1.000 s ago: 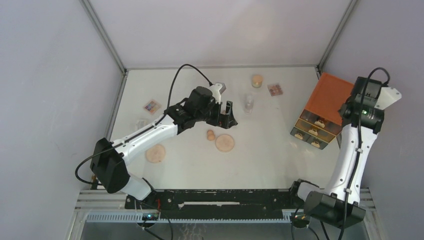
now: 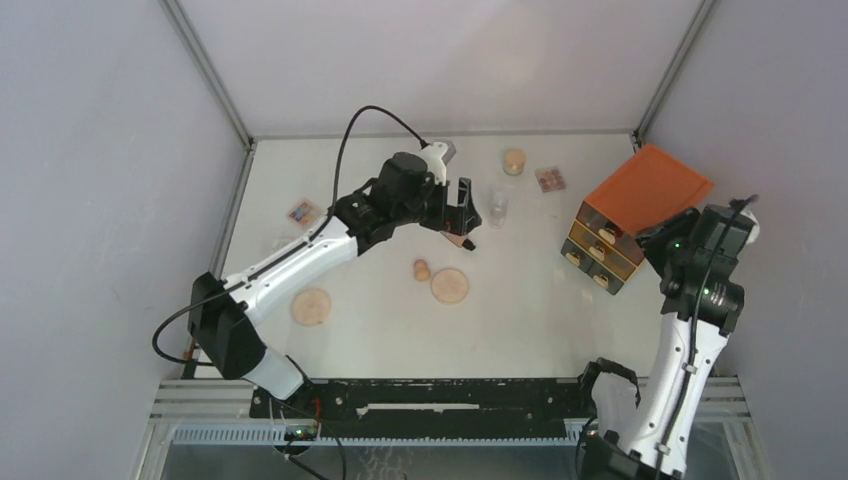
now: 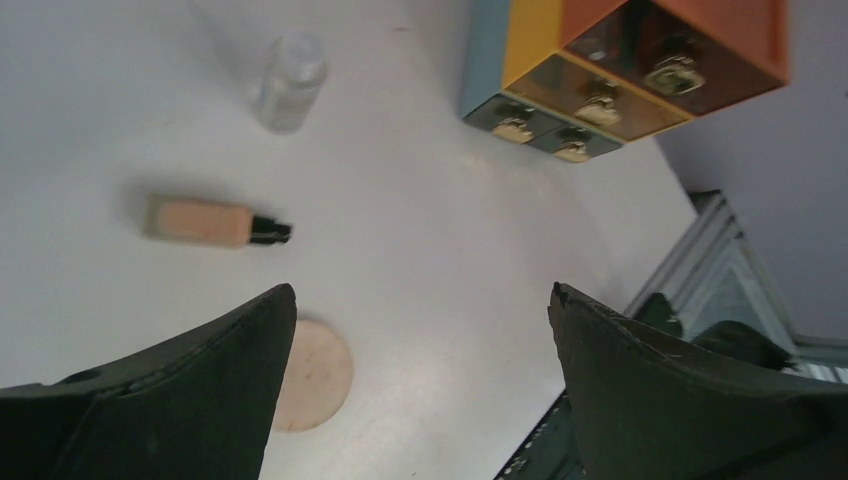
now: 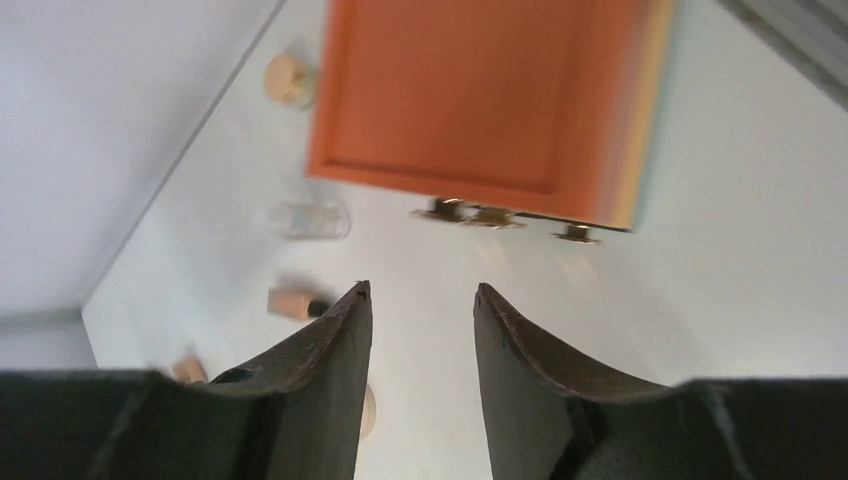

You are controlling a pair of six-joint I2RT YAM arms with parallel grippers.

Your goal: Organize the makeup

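Note:
An orange-topped drawer organizer [image 2: 645, 190] stands at the table's right, with clear-fronted drawers and gold knobs. My right gripper is above it at its right front, part open, nothing seen between its fingers. My left gripper hangs open over the middle, empty. Below it lie a foundation tube [image 3: 200, 220] with black cap and a round beige puff [image 2: 450, 286]. Nearby are a clear bottle [image 2: 499, 208], a small palette [image 2: 551, 179] and a jar [image 2: 514, 160]. Another palette [image 2: 303, 213] lies at the left.
A second puff [image 2: 310, 306] and a small sponge [image 2: 422, 270] lie on the white table [image 2: 530, 320]. The front middle and right of the table are clear; walls stand close at the sides and back.
The organizer has moved leftward along the table. My right arm has shifted left and down in the top view. My left gripper has risen slightly toward the back.

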